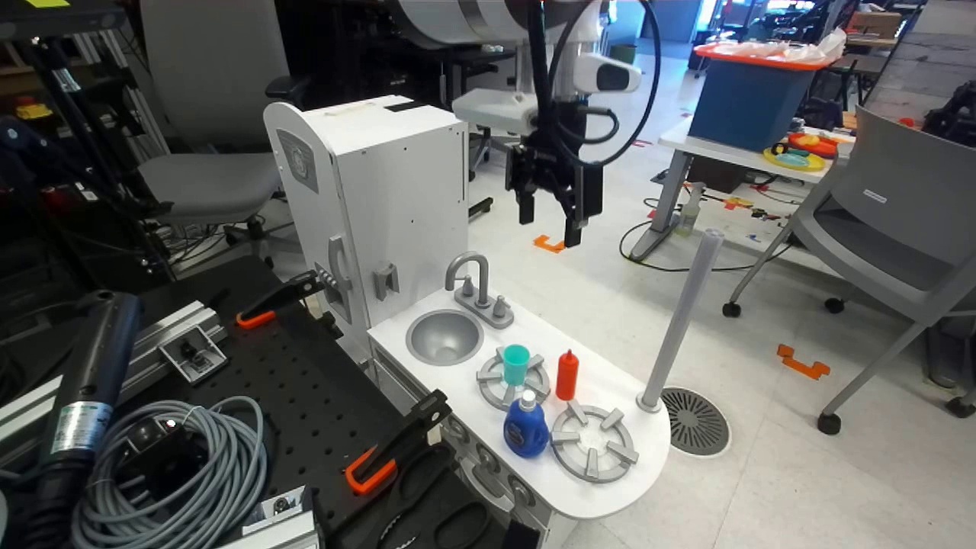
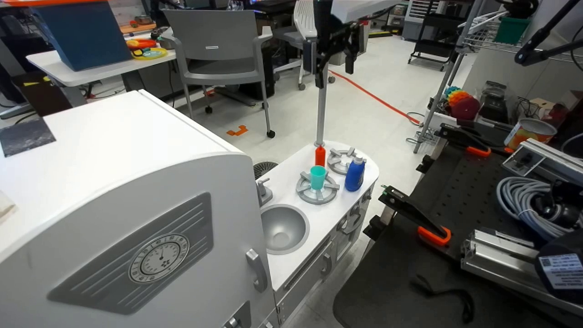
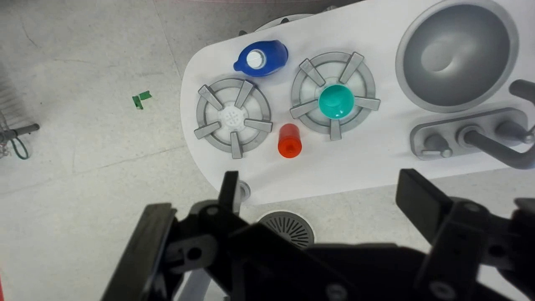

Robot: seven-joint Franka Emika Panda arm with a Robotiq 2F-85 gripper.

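Note:
My gripper [image 1: 549, 229] hangs well above the toy kitchen counter, open and empty, its two fingers wide apart in the wrist view. A teal cup [image 3: 336, 101] stands upright on the burner closer to the sink. Beside that burner is a red squeeze bottle [image 1: 567, 375], upright on the white counter [image 3: 341, 165]. The blue bottle [image 3: 263, 58] with a white cap stands near the counter edge on the knob side. The other burner [image 3: 233, 118] is bare. At the counter's far end from it, the grey sink [image 1: 444, 337] looks empty.
A tall white toy fridge [image 1: 402, 201] rises beside the sink. The faucet [image 1: 468, 274] and a grey upright pole [image 1: 682, 320] stand up from the counter. Clamps [image 2: 418, 213] and coiled cable [image 1: 174, 476] lie on the black table alongside.

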